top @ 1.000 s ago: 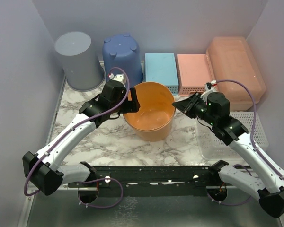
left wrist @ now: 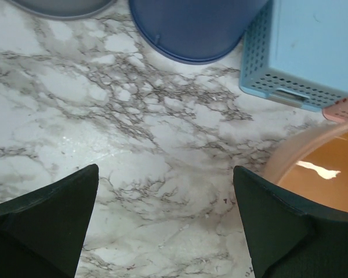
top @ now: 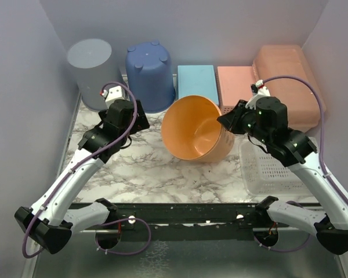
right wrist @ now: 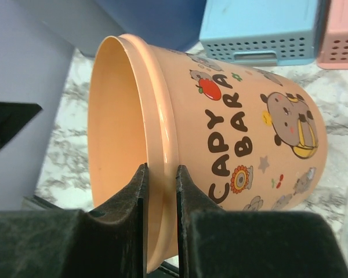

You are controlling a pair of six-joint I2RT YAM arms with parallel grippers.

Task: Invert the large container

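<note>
The large orange container [top: 191, 127] is tipped on a slant above the marble table, its mouth facing left and toward the top camera. My right gripper [top: 221, 120] is shut on the right side of its rim. In the right wrist view the container's rim [right wrist: 162, 145] runs between the two fingers, and the printed wall [right wrist: 232, 127] slopes away to the right. My left gripper [top: 140, 120] stands open to the left of the container, apart from it. Bare marble shows between its fingers in the left wrist view.
Behind stand a grey bin [top: 93, 72], a blue bin [top: 149, 78], a light blue basket [top: 197, 83] and a pink basket [top: 238, 87]. A peach tub [top: 290, 81] and a white basket [top: 272, 174] occupy the right side. Clear marble [top: 127, 179] lies at front left.
The left gripper has come off the container's rim and moved left. The container has tilted further over, its mouth turning left, while the right gripper on its rim moved slightly right and up.
</note>
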